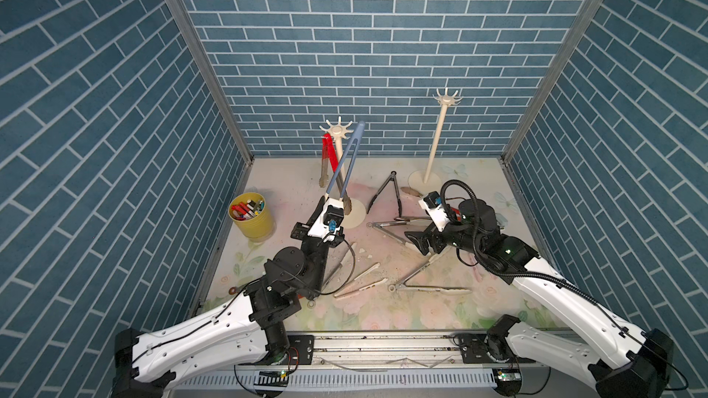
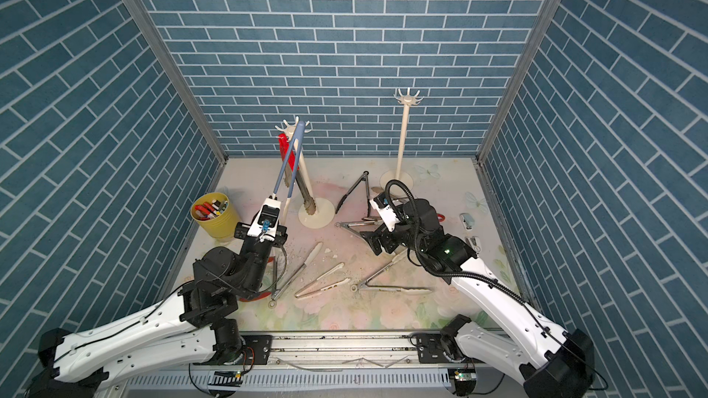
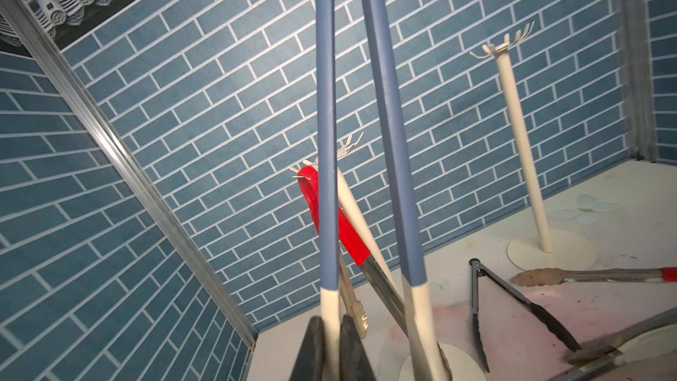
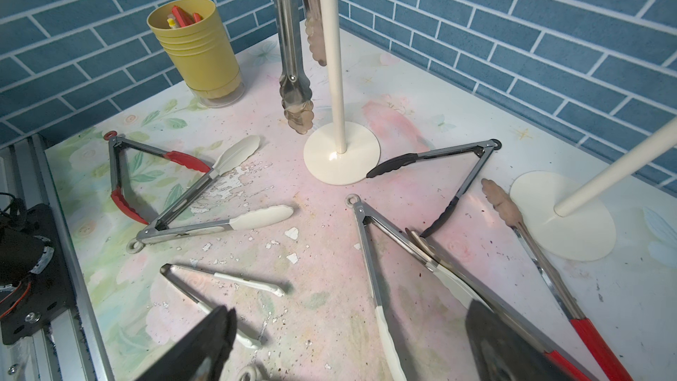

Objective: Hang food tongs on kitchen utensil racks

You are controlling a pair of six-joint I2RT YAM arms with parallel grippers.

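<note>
My left gripper is shut on one cream-tipped leg of the blue tongs [image 3: 395, 148], whose joined end points up. In the top left view the blue tongs [image 1: 357, 149] stand in front of the left rack [image 1: 338, 131], their top close to its hooks; whether they touch cannot be told. Red-handled tongs [image 3: 356, 236] hang from that rack, their metal ends beside the post. The right rack [image 1: 436, 136] carries nothing on its hooks. Over the table's right part, my right gripper is open, nothing between its fingers.
Several tongs lie spread on the table, including black ones [image 4: 469, 183], white-tipped ones [image 4: 190, 197] and a small white pair [image 4: 218, 285]. A yellow cup [image 4: 194, 49] of coloured items stands at the left. Bare table shows around the left rack's base [image 4: 345, 162].
</note>
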